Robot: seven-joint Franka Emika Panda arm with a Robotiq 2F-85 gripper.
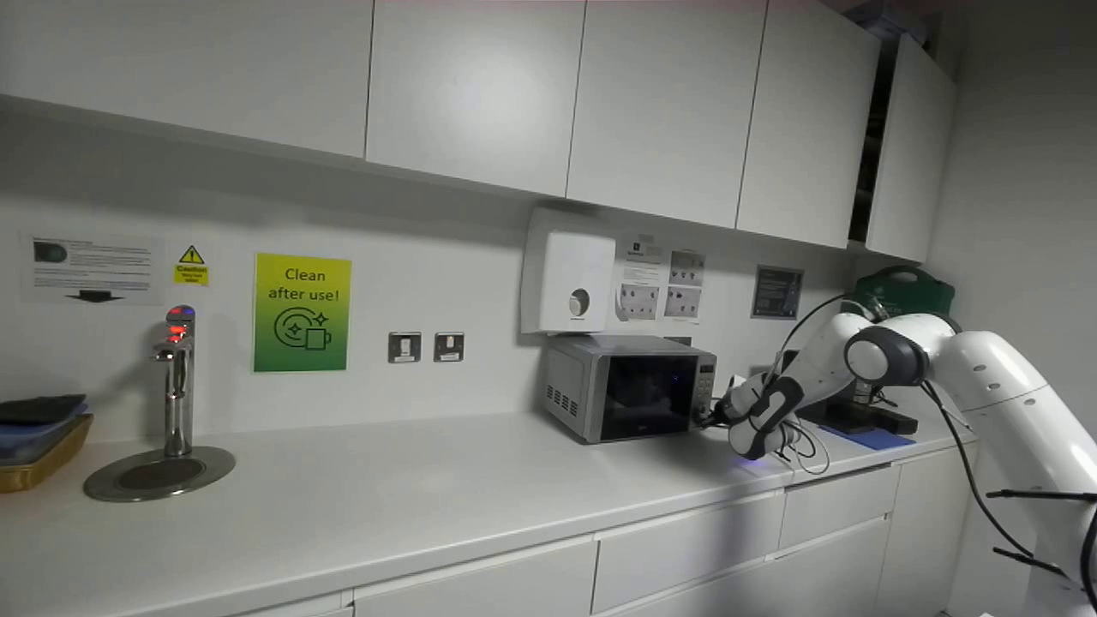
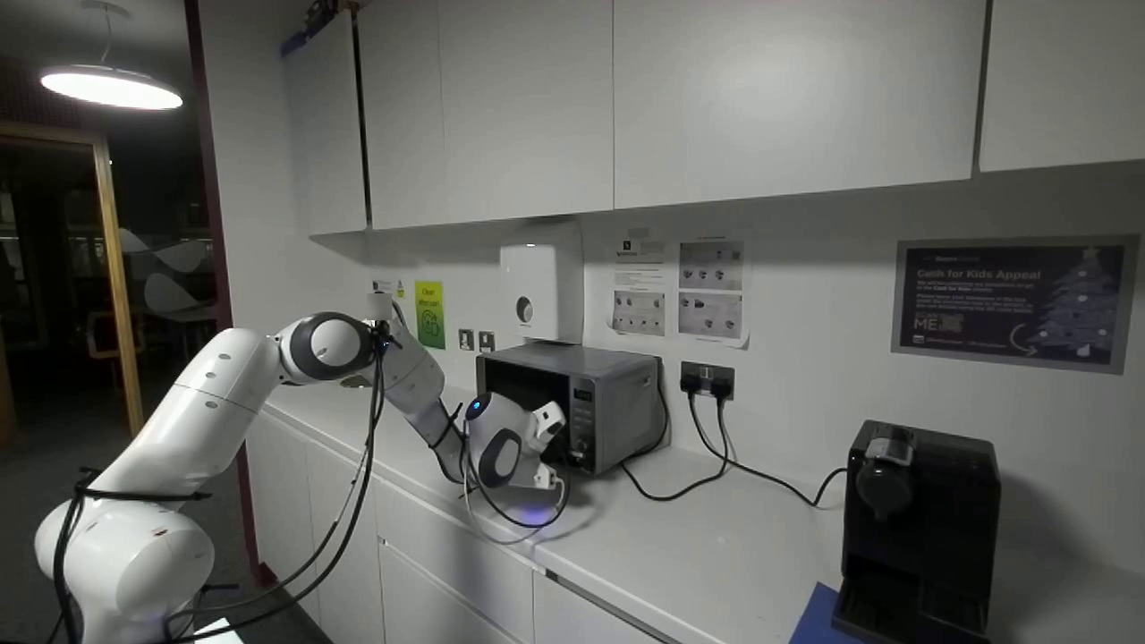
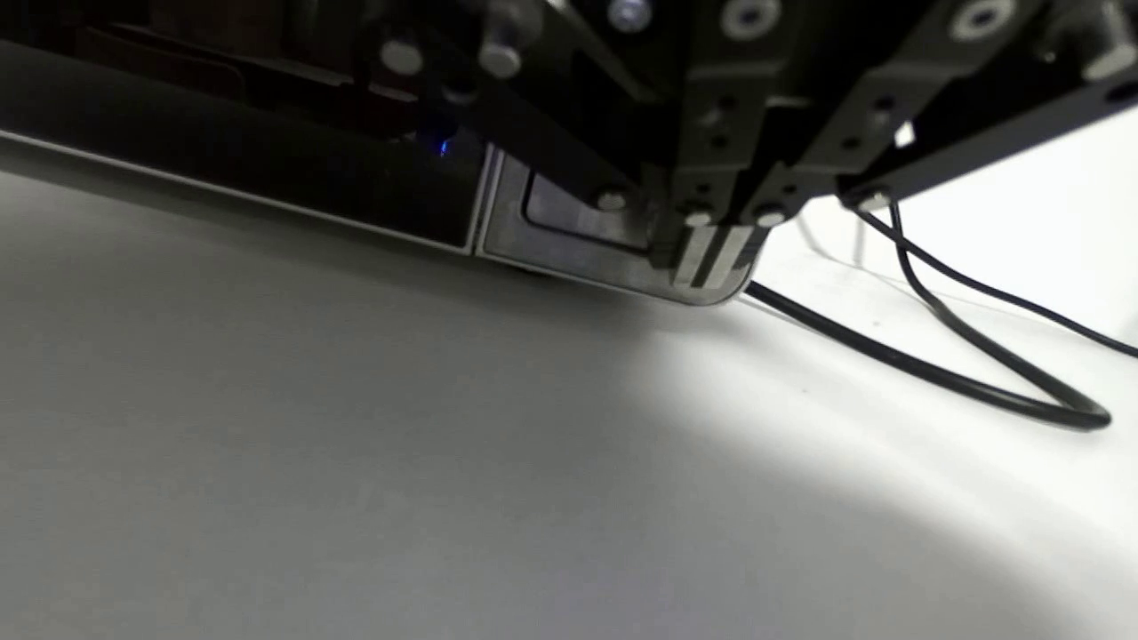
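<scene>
A grey microwave [image 1: 650,396] with a dark glass door stands against the wall, its door closed. In the wrist view its lower front edge runs across the top left, and the control panel's bottom button [image 3: 573,219] shows partly behind my gripper. My gripper is shut, its fingertips together with nothing visible between them. They overlap the lower right corner of the control panel; whether they touch it I cannot tell. In exterior view 2 the robot's wrist [image 2: 510,445] sits in front of the panel and hides the fingertips.
Black cables [image 3: 939,373] lie on the counter right of the microwave. A black coffee machine [image 2: 918,526] stands further along on a blue mat [image 2: 821,614]. A tap [image 1: 178,386] and trays [image 1: 41,442] are at the far left. The counter between tap and microwave [image 1: 391,494] is clear.
</scene>
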